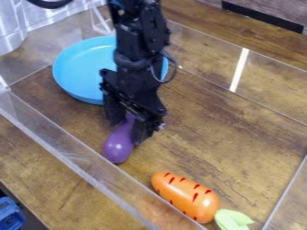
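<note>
The black gripper (129, 126) reaches down from the top over a purple toy (118, 145), an eggplant-like shape, lying on the wooden floor of the enclosure. Its fingertips are low around the toy's upper, narrower end, partly hiding it; whether they are closed on it is not clear. A blue plate (74, 67) lies behind the arm at the upper left. An orange carrot toy (185, 194) with pale green leaves rests at the lower right, apart from the gripper.
Clear plastic edges run along the left and right of the floor. A blue object (7, 216) sits outside at the lower left. Bare wood fills the middle right.
</note>
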